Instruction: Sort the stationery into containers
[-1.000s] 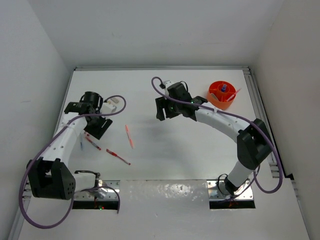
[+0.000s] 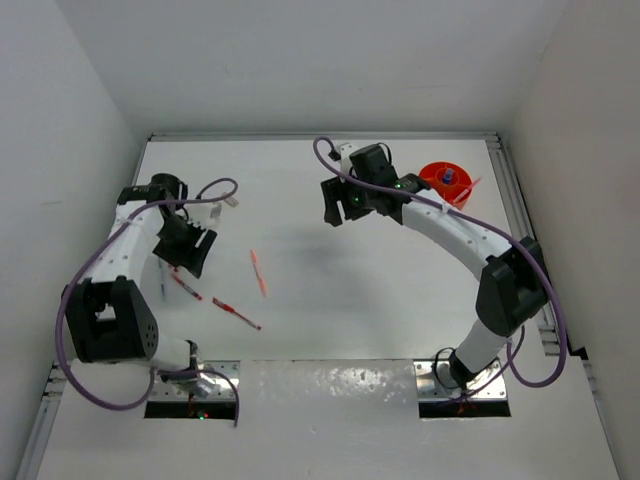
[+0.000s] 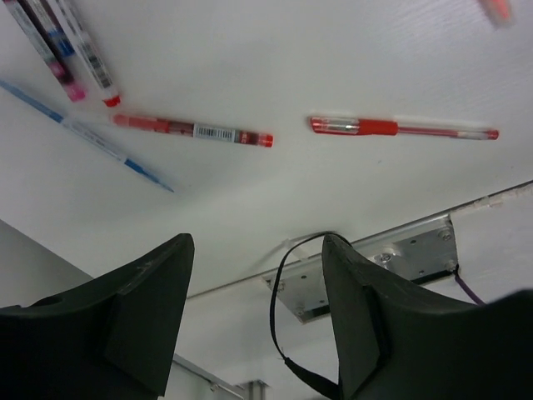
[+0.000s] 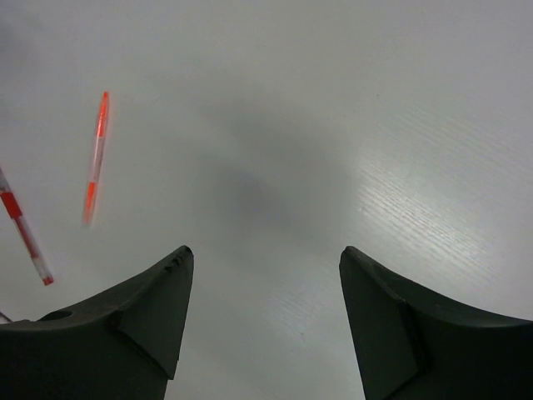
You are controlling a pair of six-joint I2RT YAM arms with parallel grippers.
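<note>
My left gripper stands open above the pens on the left: a pale blue pen (image 3: pixel 92 137), several markers (image 3: pixel 87 58) side by side, a red-black pen (image 3: pixel 193 131) and a red gel pen (image 3: pixel 404 128). An orange pen (image 4: pixel 97 158) lies right of these. My right gripper is open over bare table in the middle, nothing between its fingers. An orange round organizer (image 2: pixel 437 171) with several items in it stands at the back right, behind the right arm.
The middle of the white table (image 2: pixel 320 290) is clear. Metal rails (image 2: pixel 330 136) edge the table, with walls beyond. A black cable crosses the front edge in the left wrist view.
My left arm has moved left and toward the back since about a second ago. The right arm has shifted slightly right and back.
</note>
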